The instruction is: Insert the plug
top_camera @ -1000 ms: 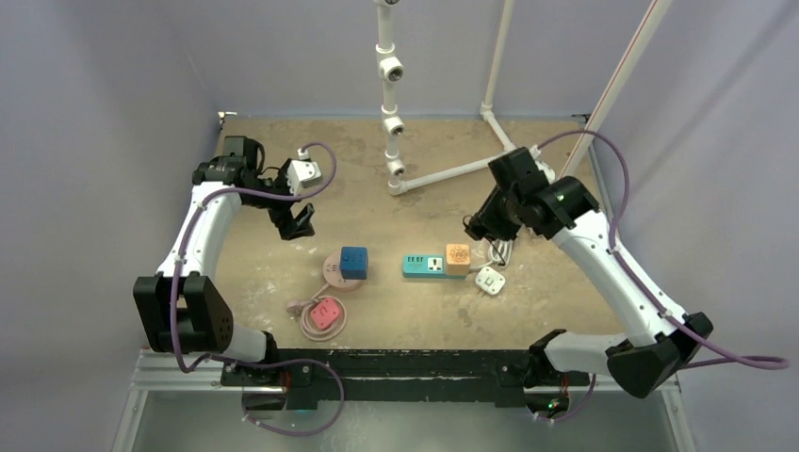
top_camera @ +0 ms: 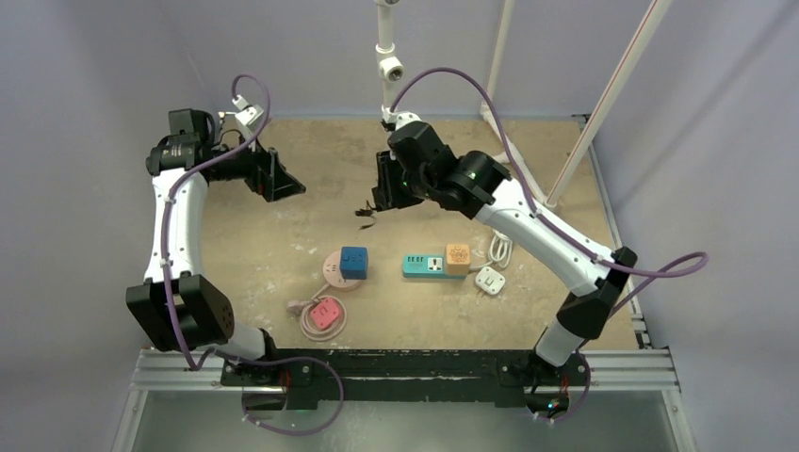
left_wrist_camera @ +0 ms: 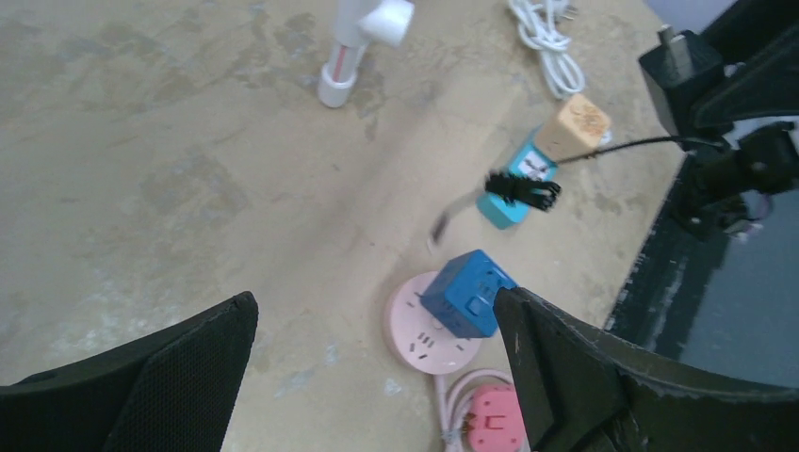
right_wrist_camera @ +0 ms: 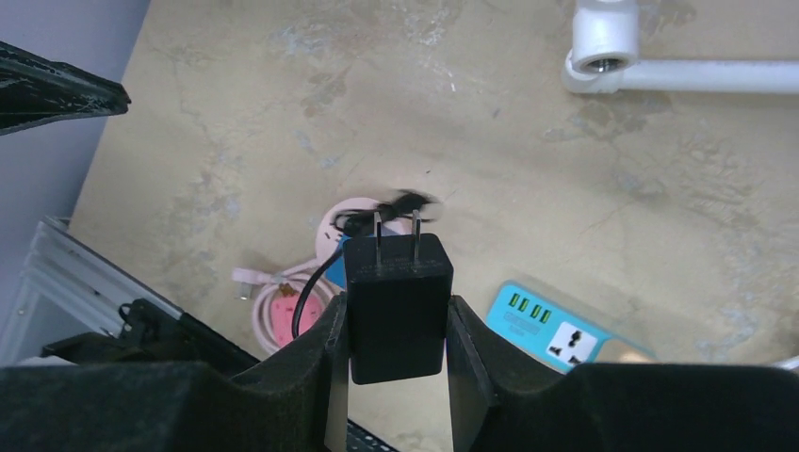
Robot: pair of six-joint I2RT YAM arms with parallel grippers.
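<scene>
My right gripper is shut on a black adapter plug [right_wrist_camera: 396, 301] with two upright prongs, its black cable and a blurred connector dangling beneath, high over the middle of the table in the top view. My left gripper stands open at the table's left side, empty. Below lie a pink round socket [left_wrist_camera: 415, 344] with a blue cube [top_camera: 353, 263] on it, a pink cube [top_camera: 325, 314], a teal strip [top_camera: 421, 266] with an orange cube [top_camera: 458, 254], and a white adapter [top_camera: 490, 281].
White pipe posts [top_camera: 386, 28] stand at the back and right. Coiled white cable [top_camera: 499, 247] lies right of the strip. The left and back middle of the table is clear.
My right gripper has risen and moved left from above the right side to the centre, carrying the plug. My left arm has drawn slightly back and left.
</scene>
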